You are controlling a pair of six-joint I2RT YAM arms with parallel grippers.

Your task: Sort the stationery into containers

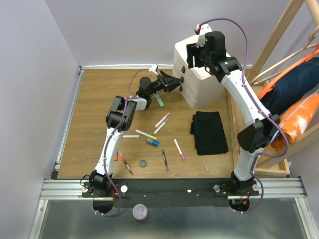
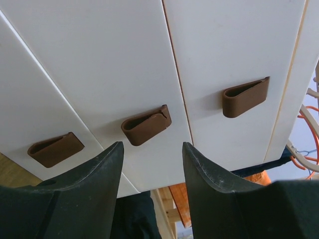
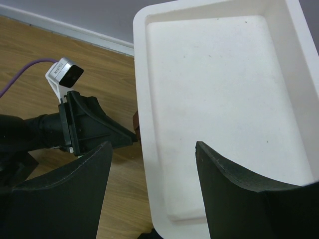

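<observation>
A white drawer unit (image 1: 202, 92) with brown pull tabs stands at the back right. My left gripper faces its front, fingers parted, with a brown tab (image 2: 147, 125) ahead between the fingers and nothing visibly gripped. Over the unit's rimmed top (image 3: 214, 99), which looks empty, my right gripper hangs with its fingers apart and nothing between them. Loose on the wooden table lie several markers, among them a pink-ended one (image 1: 179, 149) and a yellow-ended one (image 1: 146, 135), a blue cylinder (image 1: 152, 142), a dark pen (image 1: 165, 161) and a green-and-white item (image 1: 159, 99).
A folded black cloth (image 1: 209, 132) lies in front of the drawer unit. On the right, a wooden frame (image 1: 275, 42) holds orange and dark-blue items. A grey round piece (image 1: 143, 163) sits near the front edge. The table's left side has bare room.
</observation>
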